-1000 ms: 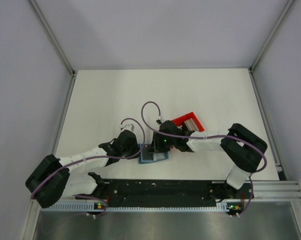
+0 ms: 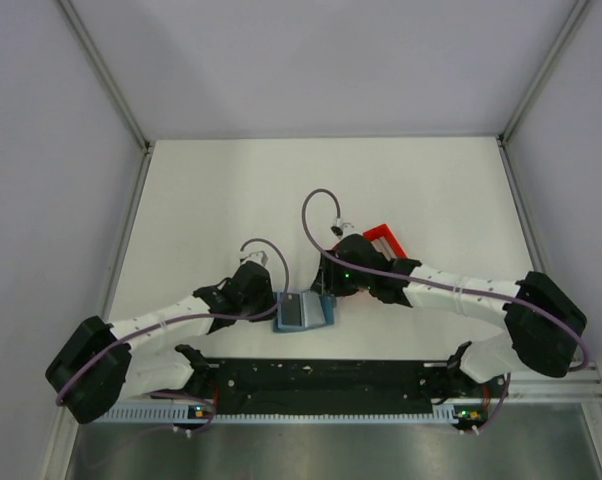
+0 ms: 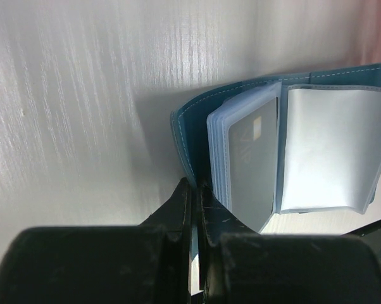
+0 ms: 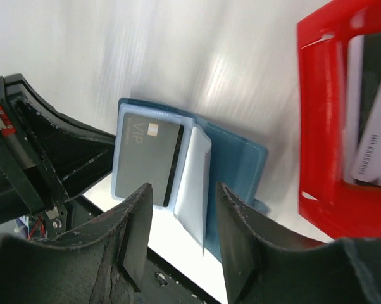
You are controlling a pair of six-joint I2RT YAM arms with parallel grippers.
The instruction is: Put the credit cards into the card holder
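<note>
The open blue card holder (image 2: 285, 327) lies near the table's front. Under its clear sleeves, a grey card marked VIP (image 4: 146, 155) shows in the right wrist view. Beside it, a white-looking sleeve (image 4: 197, 183) stands partly lifted, its edge curled. My left gripper is shut on the holder's thin left edge. Over the holder's right part, my right gripper is part open, its fingers either side of the lifted sleeve in view, apparently holding nothing. In the top view, my right gripper (image 2: 323, 284) hides part of the holder's upper right.
A red box (image 4: 317, 120) holding several cards (image 4: 375, 136) stands to the right of the holder, partly behind my right arm in the top view. White table (image 2: 231, 190) lies clear towards the back. A black strip (image 2: 311, 385) runs along the front edge.
My right gripper has moved rightward and slightly towards the back in the top view, uncovering more of the holder. The left gripper stays at the holder's left edge, shifted very slightly left.
</note>
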